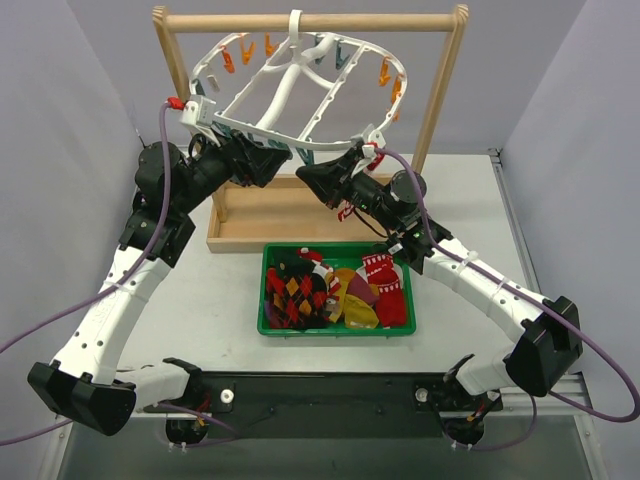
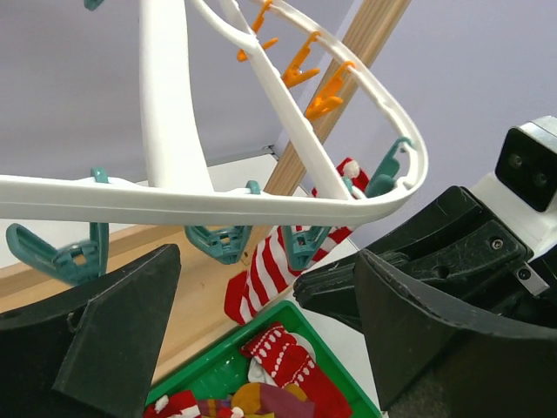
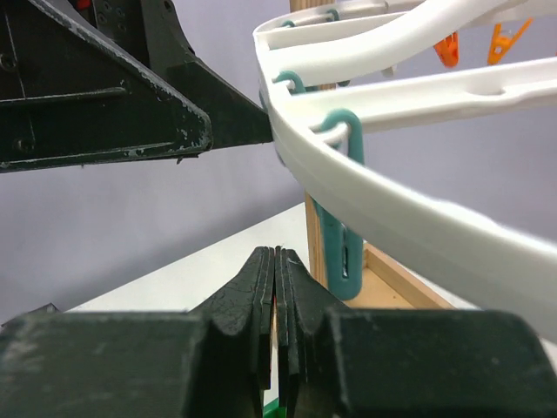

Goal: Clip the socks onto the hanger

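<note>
The white hanger [image 1: 265, 130] carries teal and orange clips. In the right wrist view, a teal clip [image 3: 342, 261] hangs from its rim, just beyond and right of my right gripper. That gripper's fingertips meet, with nothing between them. My left gripper stands open below the hanger's rim, fingers wide apart; several teal clips show past them, none gripped. A red-and-white striped sock [image 2: 271, 268] hangs behind the right gripper in the left wrist view. More socks [image 1: 298, 295] lie in the green bin [image 1: 340, 333].
A wooden frame [image 1: 350, 22] holds up the hanger, and its base [image 1: 240, 240] lies behind the bin. Both arms crowd the hanger's near rim, their grippers close together. White table [image 1: 460, 215] is bare at the right.
</note>
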